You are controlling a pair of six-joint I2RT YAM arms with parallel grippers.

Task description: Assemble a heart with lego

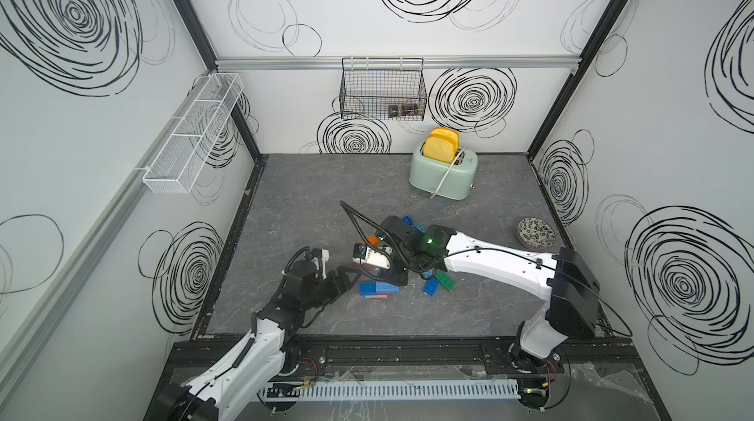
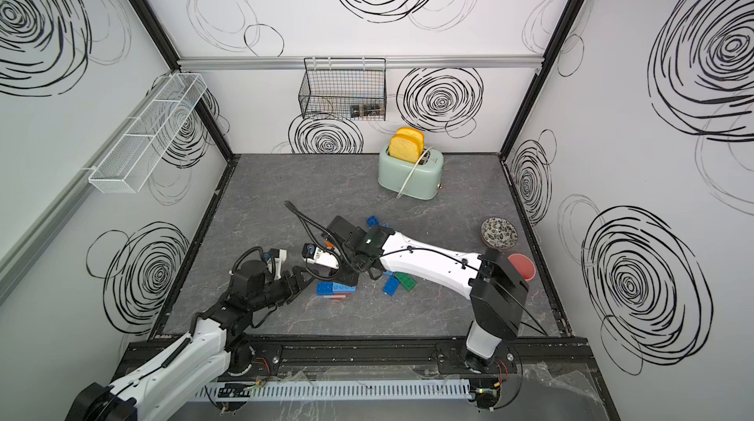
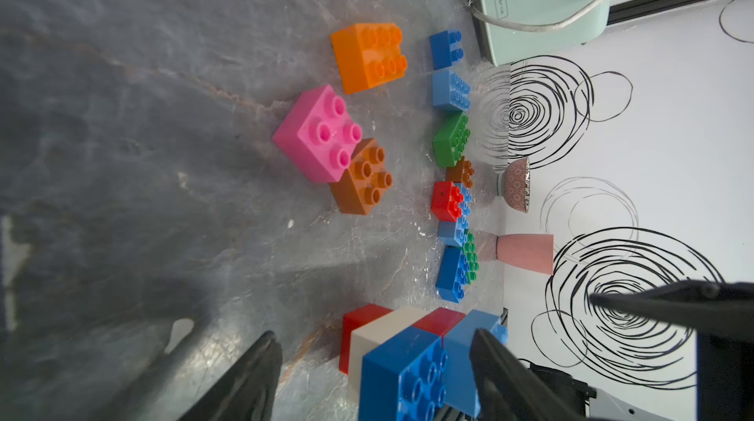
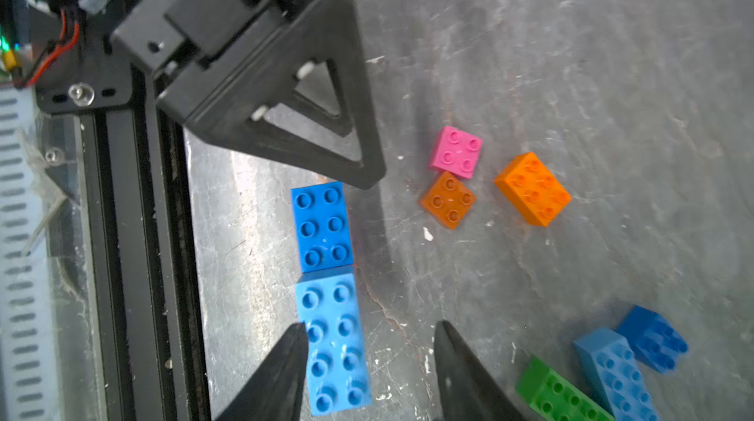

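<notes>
The brick stack lies near the front of the table. Its top carries a dark blue brick (image 4: pixel 320 226) and a light blue brick (image 4: pixel 333 342) end to end. In the left wrist view, a white brick (image 3: pixel 390 333) and a red brick (image 3: pixel 361 328) show lower in the stack. My left gripper stands open beside the stack's dark blue end, apart from it in the right wrist view. My right gripper hangs open above the light blue end, nothing between its fingers. The right arm hides part of the stack from the top views.
Loose pink (image 4: pixel 457 151), brown (image 4: pixel 448 199) and orange (image 4: pixel 533 188) bricks lie behind the stack. Several blue, green and red ones lie to the right. A toaster (image 1: pixel 443 172) stands at the back, a patterned bowl (image 1: pixel 535 233) at the right. The table's left side is clear.
</notes>
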